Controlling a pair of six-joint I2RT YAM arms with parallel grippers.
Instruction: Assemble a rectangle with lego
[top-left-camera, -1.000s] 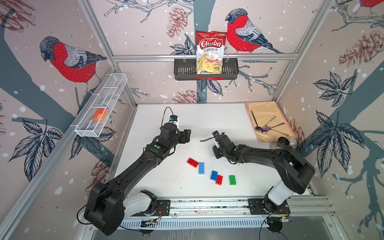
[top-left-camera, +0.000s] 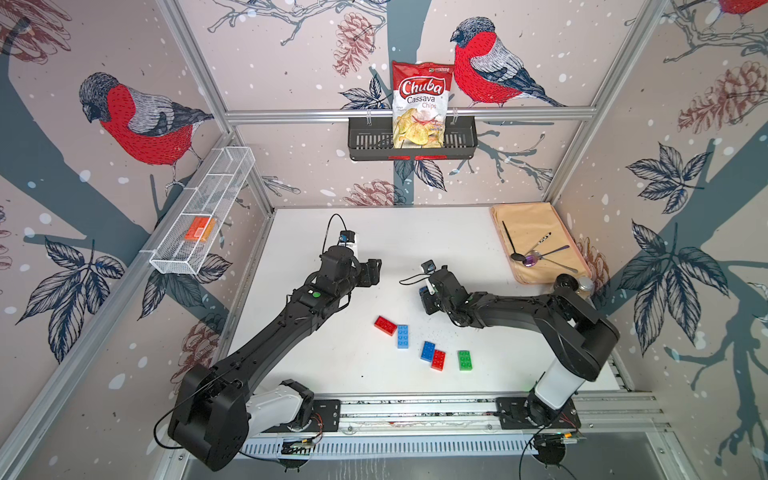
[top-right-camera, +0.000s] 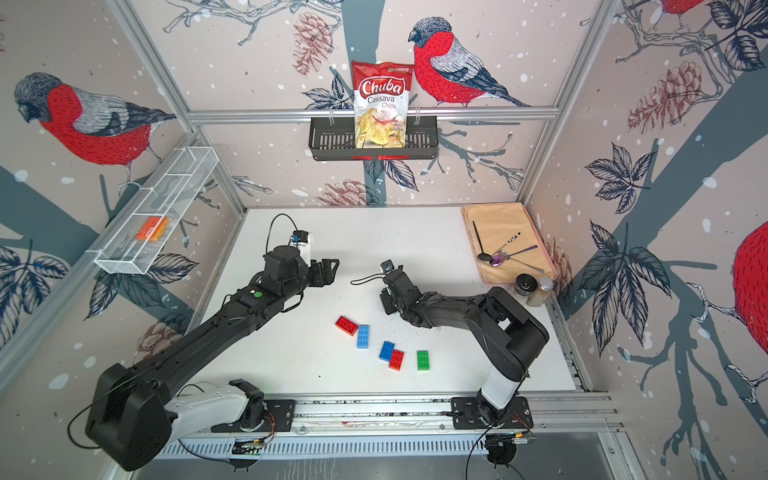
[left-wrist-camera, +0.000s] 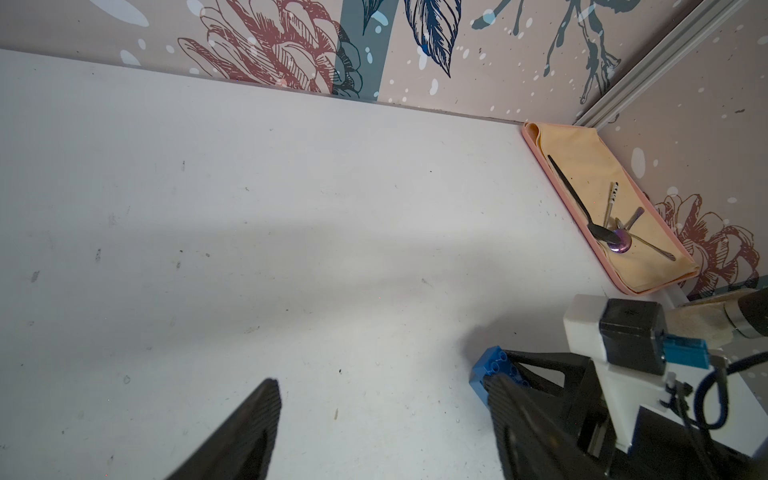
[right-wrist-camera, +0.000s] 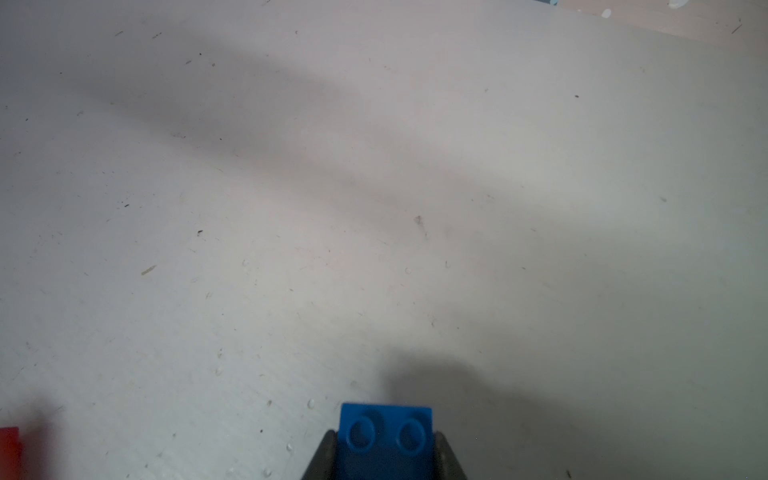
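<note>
My right gripper is shut on a blue brick, held low over the middle of the table; the left wrist view shows this brick (left-wrist-camera: 489, 374) at the lower right. My left gripper stands open and empty above the left middle of the table. Toward the front lie a red brick (top-left-camera: 385, 325), a light blue brick (top-left-camera: 402, 336), a darker blue brick (top-left-camera: 427, 349) touching or nearly touching another red brick (top-left-camera: 438, 360), and a green brick (top-left-camera: 465, 360).
A peach mat (top-left-camera: 520, 224) with spoons fills the back right corner, with jars (top-right-camera: 525, 283) in front of it. A wire basket (top-left-camera: 172, 260) hangs on the left wall. The back middle of the table is clear.
My right gripper has moved slightly left with its arm over the last second. The left arm and the bricks on the table have not moved.
</note>
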